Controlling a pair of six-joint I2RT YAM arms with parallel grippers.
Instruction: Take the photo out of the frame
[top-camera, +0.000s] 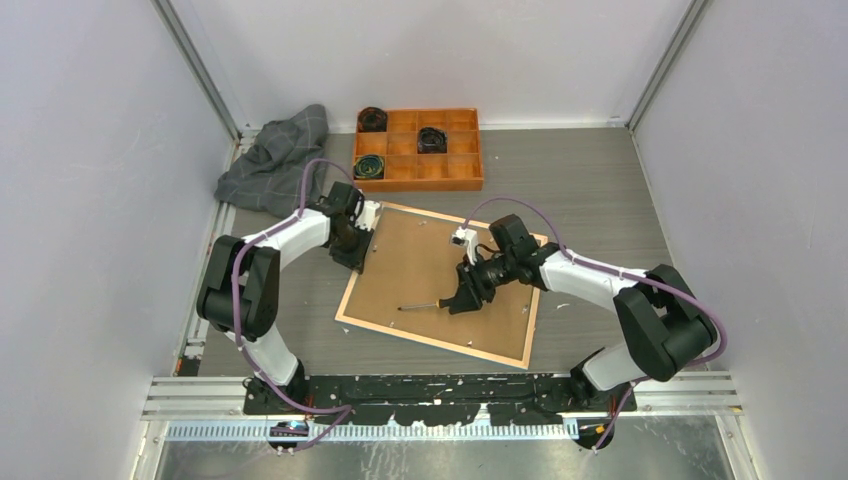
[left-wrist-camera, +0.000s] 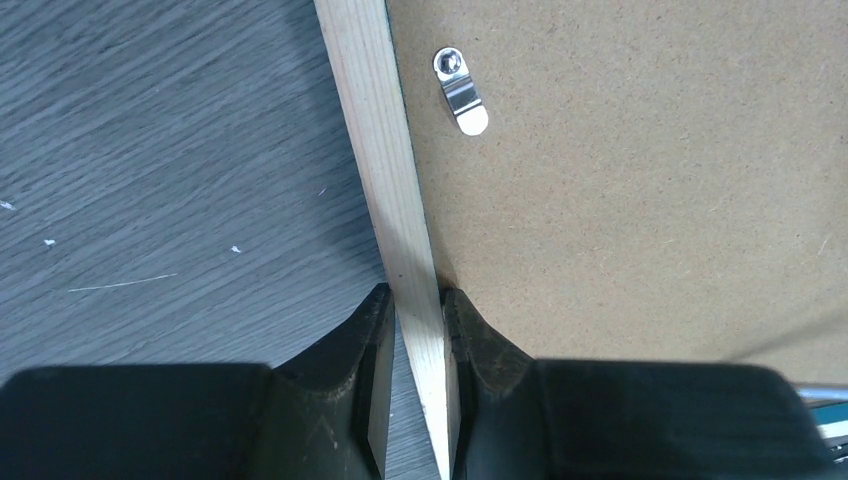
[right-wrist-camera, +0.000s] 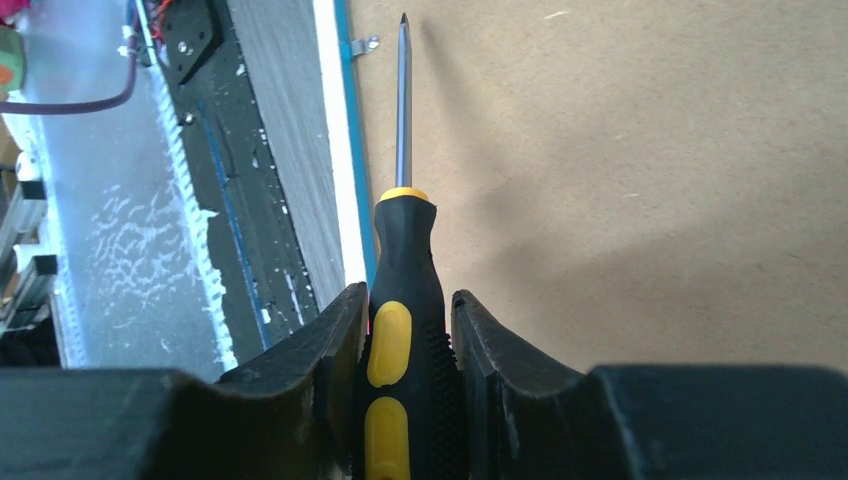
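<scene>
The picture frame lies back side up on the table, its light wooden edge (top-camera: 432, 342) around a brown backing board (top-camera: 410, 260). My left gripper is shut on the frame's left edge, one finger on each side of the wood. A metal clip (left-wrist-camera: 461, 92) sits on the board beside that edge. My right gripper is shut on the black and yellow handle of a screwdriver (right-wrist-camera: 404, 250). The screwdriver's shaft points left over the board in the top view, its tip apart from the clip (right-wrist-camera: 365, 46) at the near edge. The photo is hidden.
An orange compartment box (top-camera: 418, 186) with several dark coils stands behind the frame. Left of it lies a grey cloth (top-camera: 277, 165). Bare table shows to the right of the frame.
</scene>
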